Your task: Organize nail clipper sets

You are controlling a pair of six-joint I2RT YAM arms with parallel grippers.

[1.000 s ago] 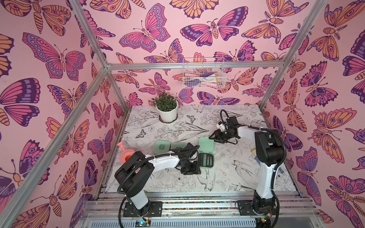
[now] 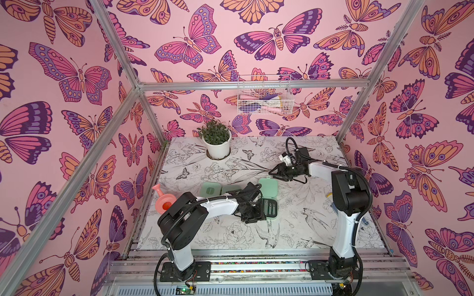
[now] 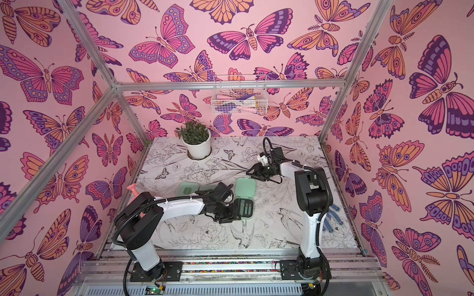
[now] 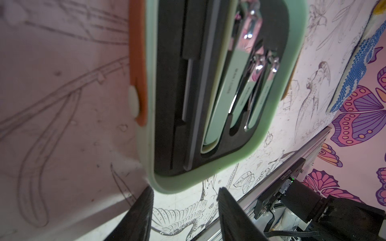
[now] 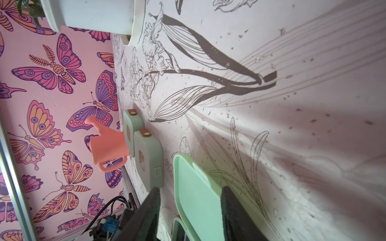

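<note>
A green nail clipper case lies open near the table's middle. Its tray half [image 4: 213, 152] carries several mint clippers [image 4: 231, 92] in a black insert, and its lid [image 5: 197, 192] lies flat, farther back. My left gripper is just in front of the tray's near corner, fingers parted, nothing between them. Above the lid's edge my right gripper hovers open and empty. Two closed green cases, a nearer one [image 5: 148, 160] and a farther one [image 5: 132, 124], stand side by side to the left; my left arm partly covers one in the top views.
A pink watering can [image 5: 108, 142] stands at the left edge, and a potted plant [image 2: 217, 140] at the back left. A blue-patterned cloth [image 4: 359, 60] lies at the right, partly behind my right arm. Bare table shows in front of the open case.
My left gripper has moved right, up to the tray's left side. My right gripper has shifted slightly left toward the lid. The cases have not visibly moved.
</note>
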